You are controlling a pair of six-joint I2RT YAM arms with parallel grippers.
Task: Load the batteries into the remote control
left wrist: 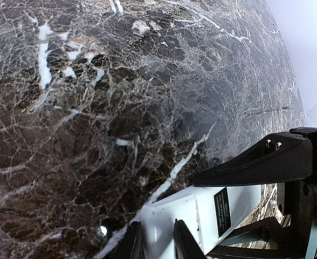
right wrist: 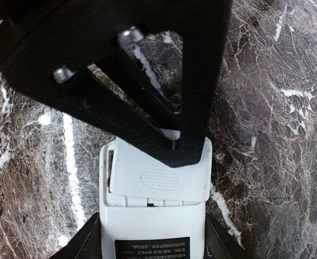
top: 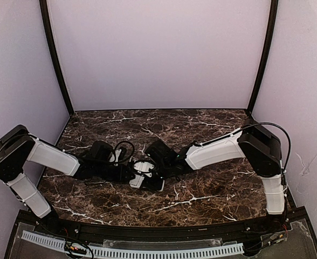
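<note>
The white remote control (left wrist: 207,216) lies near the table's centre front, back up with a black label. In the right wrist view its battery cover (right wrist: 142,167) sits slightly askew over the compartment, whose edge shows beneath. Black fingers of my left gripper (top: 127,175) reach over the cover from above; whether they grip it is unclear. My right gripper (top: 153,175) is at the remote, its fingertips on either side of the remote's body at the bottom of its wrist view. No loose batteries are visible.
The dark marble table (top: 147,205) is otherwise clear around both arms. Pale walls (top: 158,54) stand at the back and sides.
</note>
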